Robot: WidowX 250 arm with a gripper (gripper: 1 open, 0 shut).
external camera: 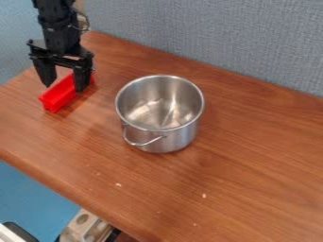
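Observation:
My black gripper point(62, 62) hangs at the upper left of the camera view, its two fingers low over a red block point(60, 95) on the wooden table, one finger near each end region of the block's upper part. The fingers appear spread apart. Whether they touch the block cannot be told. A steel pot point(161, 112) with a wire handle stands right of the block.
The right and front parts of the wooden table point(240, 180) are clear. A grey fabric wall point(228, 38) runs behind the table. Blue floor point(32, 198) shows beyond its left edge.

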